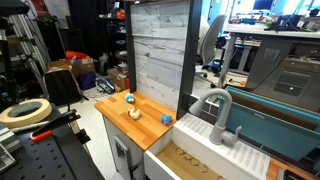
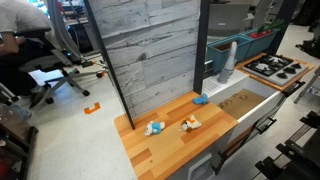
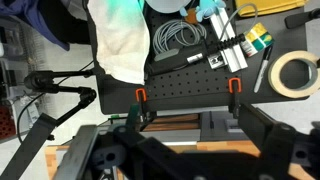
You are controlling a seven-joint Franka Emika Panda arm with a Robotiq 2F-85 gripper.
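Observation:
In the wrist view my gripper stands open, its two black fingers (image 3: 235,88) wide apart with nothing between them. It is over a black perforated tabletop near the table's edge. On the wooden counter (image 2: 165,155) lie a blue-and-white item (image 2: 154,128), an orange-and-white item (image 2: 190,123) and a blue item (image 2: 201,99), all too small to identify. Beside the counter a drawer (image 1: 190,168) is pulled out, with a pale, holed bottom and no clear contents. I cannot make out the gripper for certain in either exterior view.
A grey faucet (image 1: 222,110) rises behind the drawer, near a teal bin (image 1: 265,130). A stove top (image 2: 276,68) sits farther right. Below the camera are a white cloth (image 3: 118,38), a coiled cable (image 3: 178,38) and a tape roll (image 3: 293,75). A panelled wall (image 2: 160,60) backs the counter.

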